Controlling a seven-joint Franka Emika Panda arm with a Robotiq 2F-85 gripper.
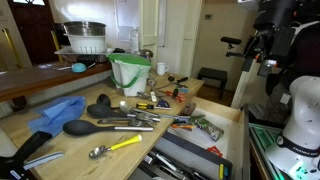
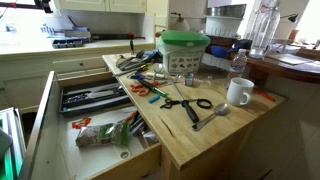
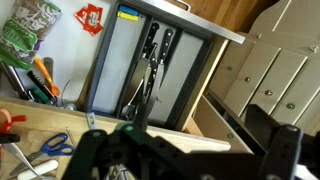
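High at the right of exterior view 1, my gripper hangs in the air, open and touching nothing. In the wrist view its dark parts cross the bottom, above an open drawer. A grey tray inside the drawer holds several knives. Beside the tray lie a clear bag with green and dark contents and a small red packet. On the wooden counter lie black-handled scissors, a metal spoon and several other utensils.
A white basket with a green lid stands on the counter among the utensils. Close to it are a white mug and a clear bottle. A blue cloth lies at the left in exterior view 1.
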